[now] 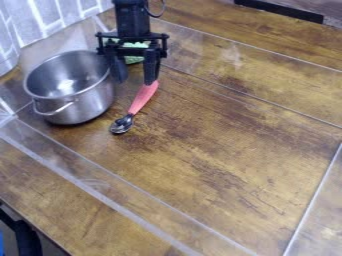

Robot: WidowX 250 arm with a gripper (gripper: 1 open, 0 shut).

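My black gripper (135,70) stands open at the top left of the view, above the red handle end of a spoon (144,98). The spoon lies on the wooden surface with its metal bowl toward the front. A steel pot (74,102) sits just left of the spoon, close beside my left finger. Something green lies behind the gripper, partly hidden by it.
The wooden table (241,150) is clear to the right and front. A pale translucent panel (40,30) stands at the back left. Clear strips cross the table's edges, and a dark edge runs at the top right.
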